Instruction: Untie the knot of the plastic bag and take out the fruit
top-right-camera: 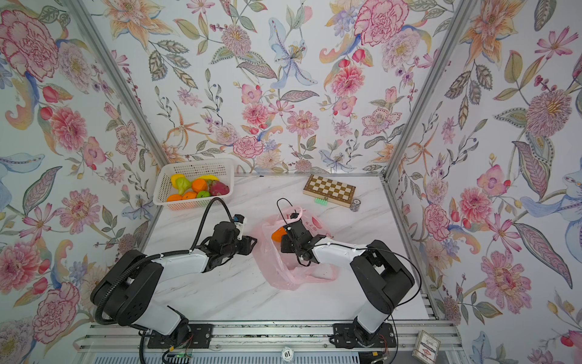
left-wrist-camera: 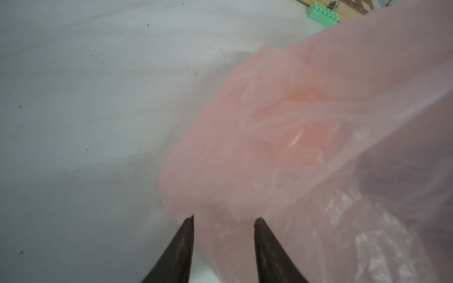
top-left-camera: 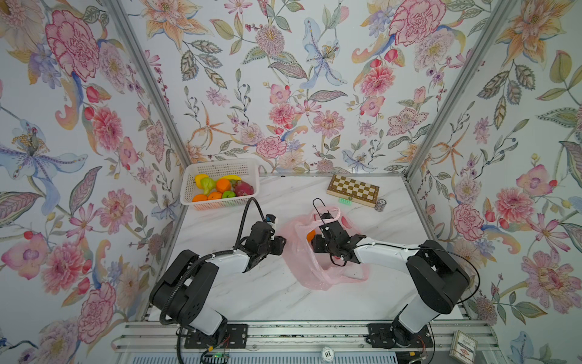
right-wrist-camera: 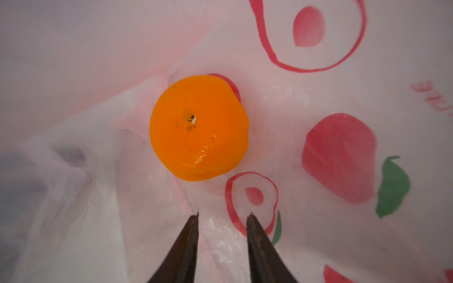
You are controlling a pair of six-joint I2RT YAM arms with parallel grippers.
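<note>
The pink plastic bag (top-left-camera: 296,253) lies spread at the table's middle, its mouth gaping and a handle loop (top-left-camera: 330,209) at the far side. An orange (right-wrist-camera: 199,127) sits inside it, bare in the right wrist view, beyond the fingertips of my right gripper. Those fingertips stand apart, and the bag's printed plastic shows behind the gap. My left gripper is low at the bag's left side, its fingertips also apart with pink film around them. Whether either one pinches any film is unclear. An orange tint shows through the bag in the left wrist view.
A white basket (top-left-camera: 192,199) with several fruits stands at the back left. At the back right are a chessboard box (top-left-camera: 353,189), a green block (left-wrist-camera: 322,15) and a small metallic object (top-left-camera: 380,205). The left front table is clear.
</note>
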